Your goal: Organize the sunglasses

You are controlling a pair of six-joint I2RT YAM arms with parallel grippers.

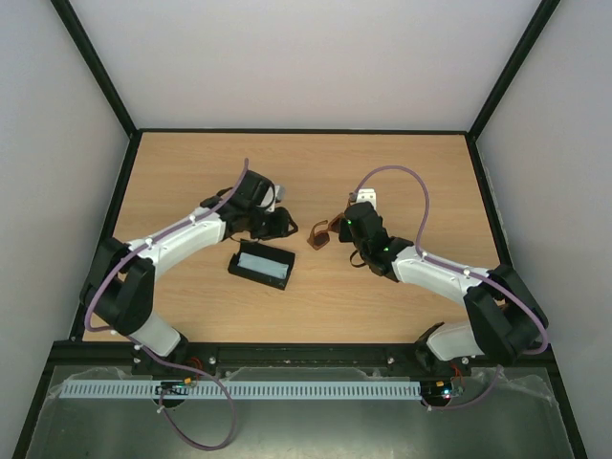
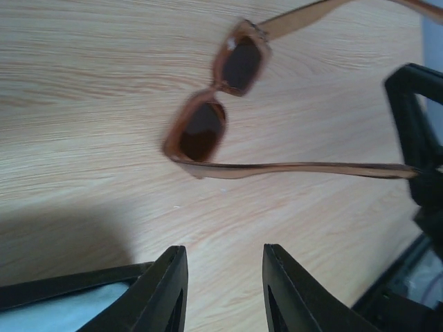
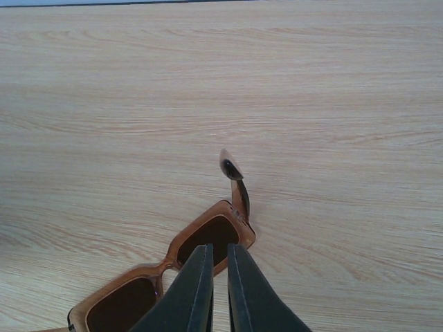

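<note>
The brown sunglasses [image 1: 318, 239] are near the middle of the table, at a slant, with dark lenses [image 2: 202, 131] and both temples spread. My left gripper [image 1: 291, 226] is to their left in the top view. Its two black fingers [image 2: 169, 283] stand apart with only bare table showing between them. My right gripper is at the right end of the sunglasses, its fingertips a narrow gap apart over one lens. One temple [image 2: 311, 168] runs up to the right gripper in the left wrist view. Whether the fingers grip the frame cannot be made out.
An open black case [image 1: 261, 265] with a pale blue lining lies just in front of the left gripper. The back of the table [image 1: 316, 163] is clear, and so is the front middle.
</note>
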